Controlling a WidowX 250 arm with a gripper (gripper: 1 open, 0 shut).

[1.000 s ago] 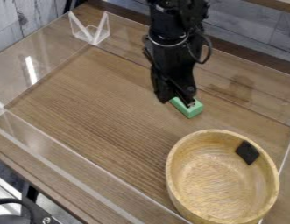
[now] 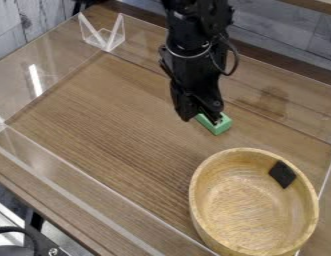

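The black arm hangs down from the top centre of the view, with its gripper (image 2: 184, 108) low over the wooden table, just left of a small green block (image 2: 215, 121). The gripper looks shut, with nothing visible between its fingers; its tips are partly hard to make out against the dark body. The green block lies on the table, partly behind the gripper.
A large beige bowl (image 2: 208, 200) fills the lower right, with a black rectangular patch (image 2: 281, 174) at its upper right inside. A clear plastic piece (image 2: 104, 30) stands at the back left. The table's left and middle (image 2: 88, 130) are otherwise bare.
The arm above the gripper has shifted slightly to the left over the last second. The green block and bowl look unmoved.
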